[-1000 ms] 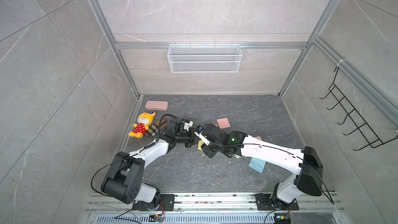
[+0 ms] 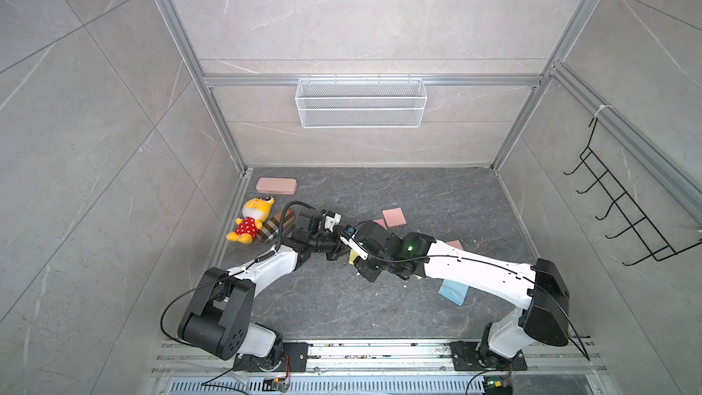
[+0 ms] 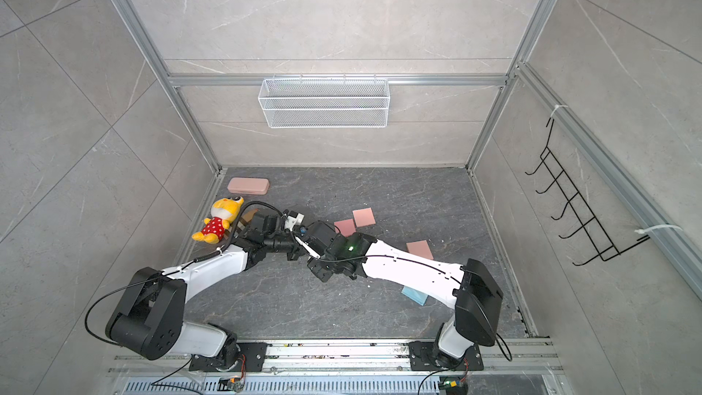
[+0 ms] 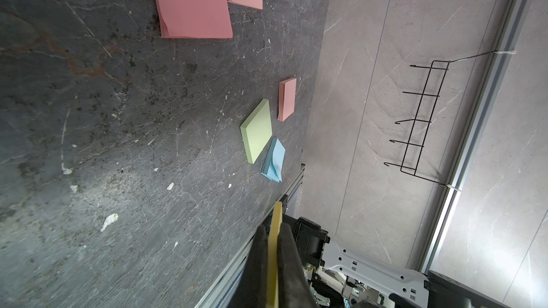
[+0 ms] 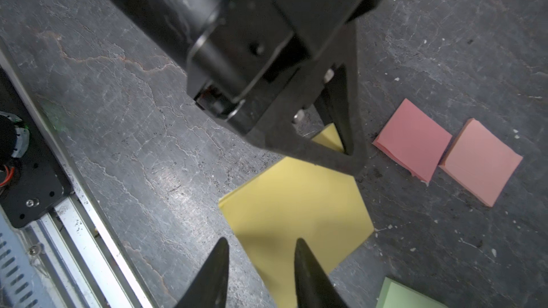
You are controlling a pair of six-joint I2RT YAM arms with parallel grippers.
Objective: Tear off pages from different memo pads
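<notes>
My left gripper is shut on a corner of the yellow memo pad, which is held up above the table and seen edge-on in the left wrist view. Below that, in the right wrist view, the two fingertips of my right gripper stand apart over the pad's lower part. Pink pads (image 5: 413,139) (image 5: 479,159) lie on the table, with a green pad (image 4: 257,131), another pink pad (image 4: 286,98) and a blue pad (image 4: 273,159) to the right.
A plush toy (image 2: 248,223) and a pink case (image 2: 276,185) lie at the left. A wire basket (image 2: 360,102) hangs on the back wall, a black hook rack (image 2: 621,204) on the right wall. The back right of the table (image 2: 438,186) is clear.
My right gripper has shifted very slightly near the left gripper. The left arm and the pads on the table show no visible change.
</notes>
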